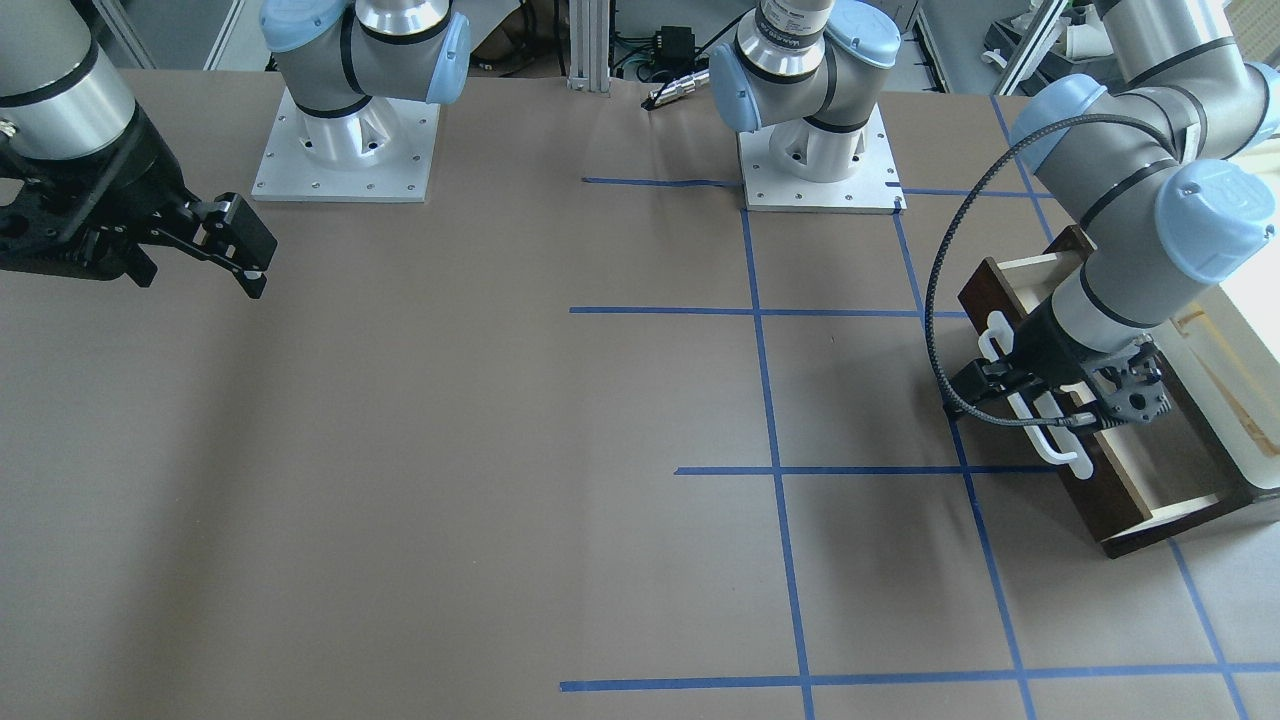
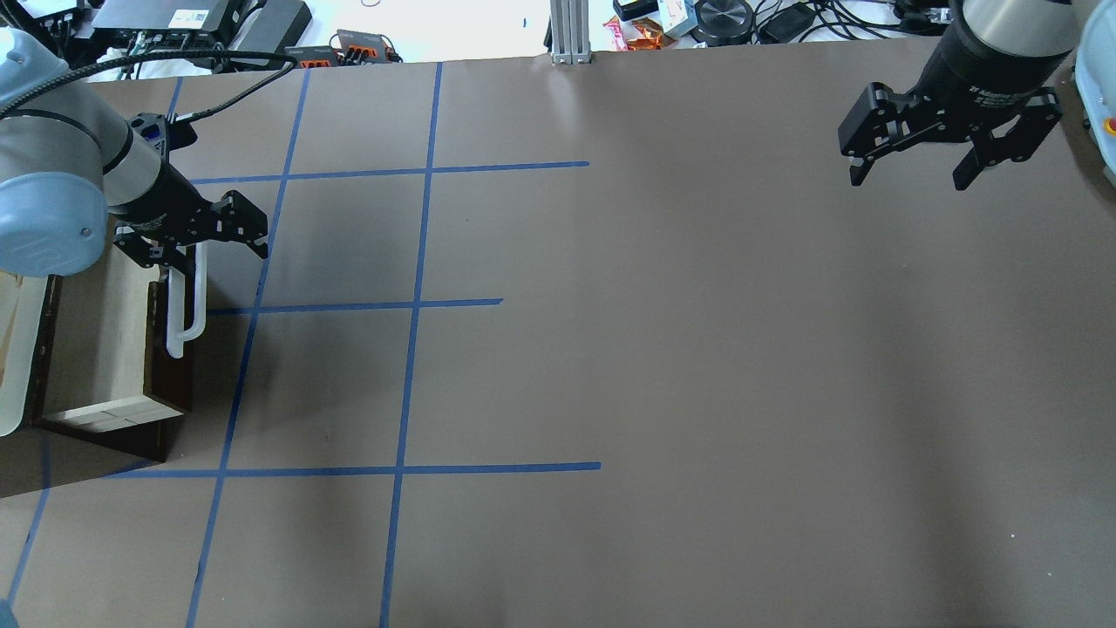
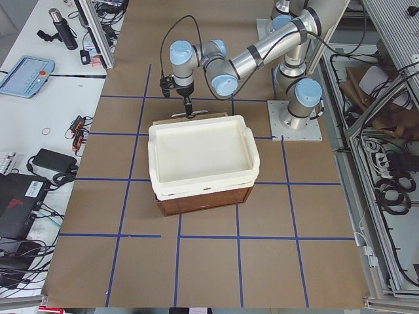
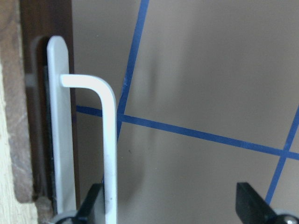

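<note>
A dark wooden box (image 1: 1120, 521) with a white tray (image 3: 203, 157) on top has a drawer pulled partly out, light inside, with a white bar handle (image 4: 109, 140) on its front. My gripper is at that handle, its fingers apart: the left finger (image 4: 93, 210) beside the bar, the right finger (image 4: 252, 207) over bare tabletop. In the front and top views my wrist hides part of the handle and drawer.
The taped grid tabletop (image 2: 628, 366) is clear beside the drawer. Other arms stand around it, one black gripper (image 2: 947, 131) hanging at the far side from the box.
</note>
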